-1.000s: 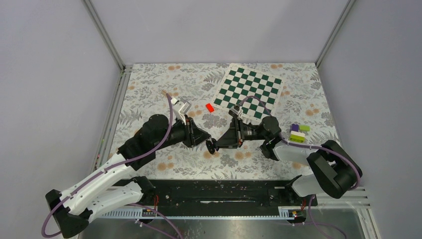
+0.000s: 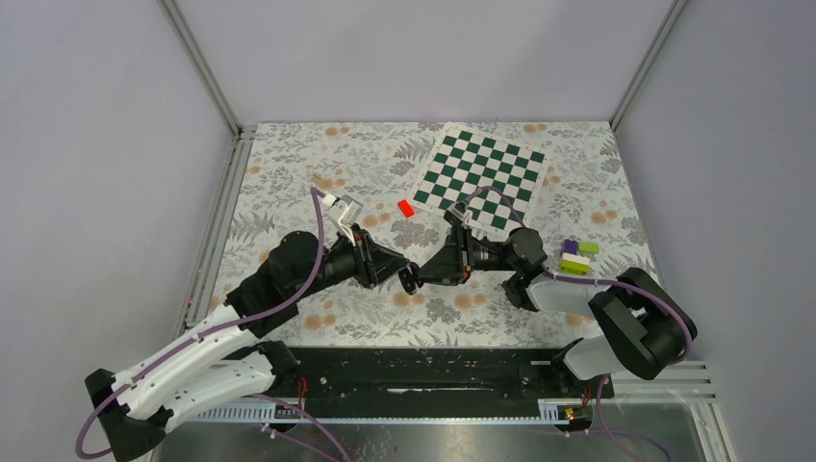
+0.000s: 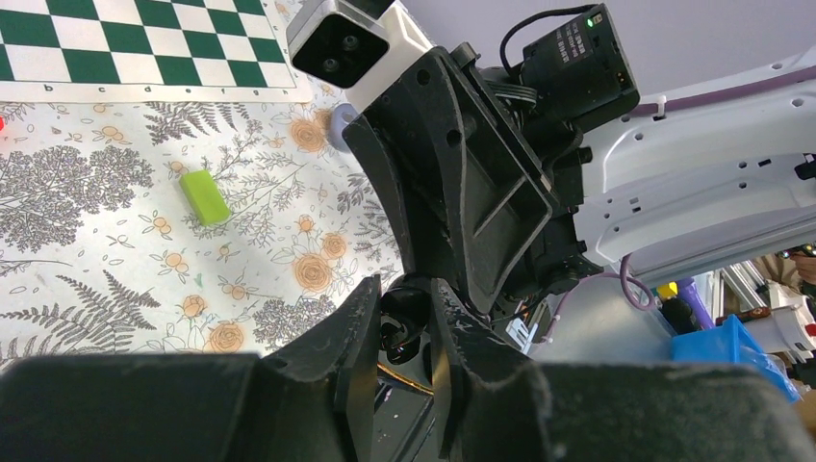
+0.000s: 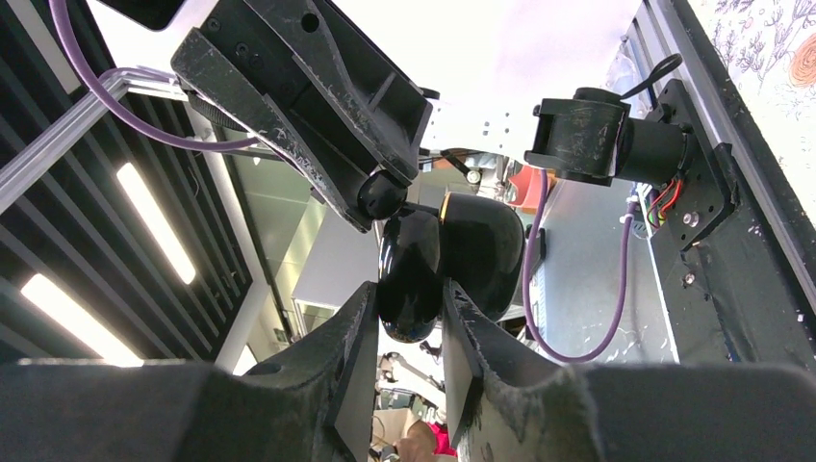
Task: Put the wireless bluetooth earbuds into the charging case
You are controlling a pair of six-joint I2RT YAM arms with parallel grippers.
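Note:
The glossy black charging case [image 4: 411,274] is gripped in my right gripper, lid [image 4: 483,252] swung open beside the base. In the top view the dark case [image 2: 409,279] hangs between the two arms. My left gripper is shut on a small black rounded earbud [image 3: 405,306]. Seen from the right wrist, that earbud [image 4: 382,195] is close against the upper end of the case. Whether it sits inside a slot cannot be made out, as the case's inner side is hidden there. No second earbud can be told apart.
A green-and-white checkerboard [image 2: 481,173] lies at the back of the table, a red block [image 2: 406,208] beside it. Purple, green and yellow-white blocks [image 2: 575,264] stand at the right. Open patterned table surrounds the grippers.
My left arm has tilted slightly, its wrist end shifting a little left while its tip stays at the case. The right arm and case have stayed nearly still.

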